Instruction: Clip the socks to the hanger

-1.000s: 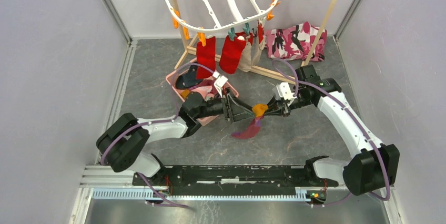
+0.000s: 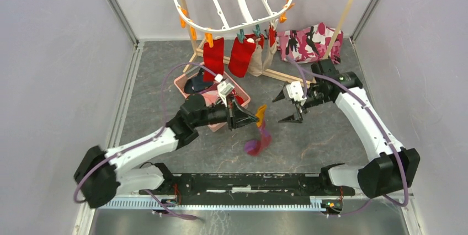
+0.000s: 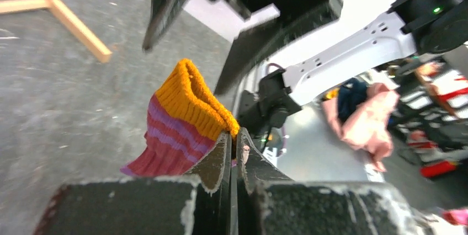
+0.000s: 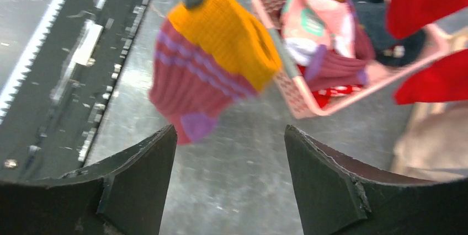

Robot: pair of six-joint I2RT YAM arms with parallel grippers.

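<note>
From the left gripper [image 2: 256, 120] hangs a maroon sock [image 2: 262, 137] with an orange cuff and purple stripes. The left wrist view shows that gripper shut on the edge of the orange cuff [image 3: 193, 100]. To the right, my right gripper [image 2: 287, 108] stands open and empty, its fingers wide apart. In the right wrist view the sock [image 4: 204, 75] is blurred and beyond those open fingers [image 4: 146, 171], not touching them. The white round hanger [image 2: 218, 30] is at the top, with orange and teal clips around its rim and red socks [image 2: 214, 58] hanging from it.
A pink basket [image 2: 181, 83] with several more socks stands on the floor behind the left arm. Wooden stand legs [image 2: 276, 75] lie beneath the hanger. A pink camouflage bag [image 2: 312, 43] rests at the back right. Grey floor [image 2: 221, 155] in front is clear.
The right gripper has opened and no longer touches the cuff. My left gripper has drawn away to the left with the sock, which now hangs from it alone.
</note>
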